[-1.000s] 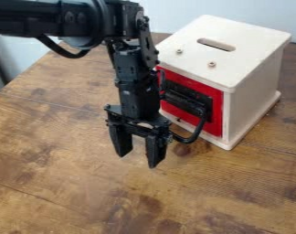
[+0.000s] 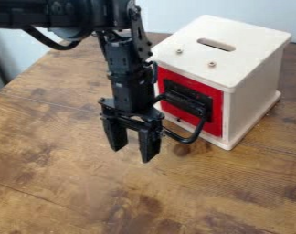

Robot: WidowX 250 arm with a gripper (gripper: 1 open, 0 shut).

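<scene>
My black gripper (image 2: 132,142) hangs over the wooden table, fingers pointing down and apart, with nothing between them. Right behind it, to the right, stands a pale wooden box (image 2: 247,91) with a slot in its flat top and a red front panel (image 2: 212,128) carrying black fittings. The arm partly covers the panel's left side.
The brown tabletop (image 2: 78,183) is bare in front and to the left. A white wall (image 2: 175,9) runs behind the table.
The gripper has shifted slightly left and up, and the upper arm has risen a little. The box has stayed in place.
</scene>
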